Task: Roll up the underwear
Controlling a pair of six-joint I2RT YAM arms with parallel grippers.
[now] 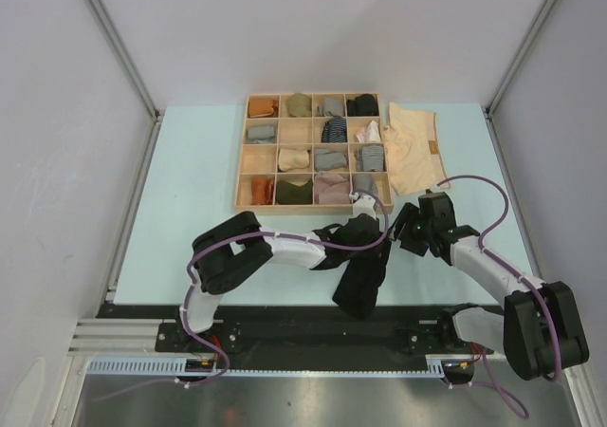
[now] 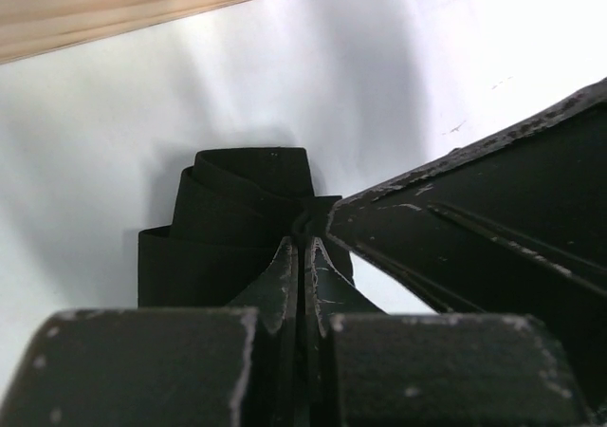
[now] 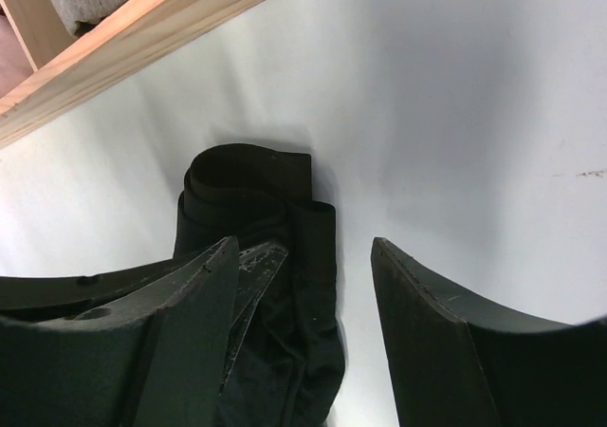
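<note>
The black underwear [image 1: 357, 285] lies lengthwise below the compartment box, its far end folded over into a loose loop, as the right wrist view shows [image 3: 247, 176]. My left gripper is shut at the folded end [image 2: 213, 209], its tips pressed together over the cloth; whether any fabric is between them is unclear. My right gripper is open above the same end, with the cloth and part of the left gripper between and below its fingers.
The compartment box [image 1: 268, 209] of rolled clothes stands just beyond the underwear. A beige cloth [image 1: 410, 152] lies at the back right. The table is clear on the left and at the far right edge.
</note>
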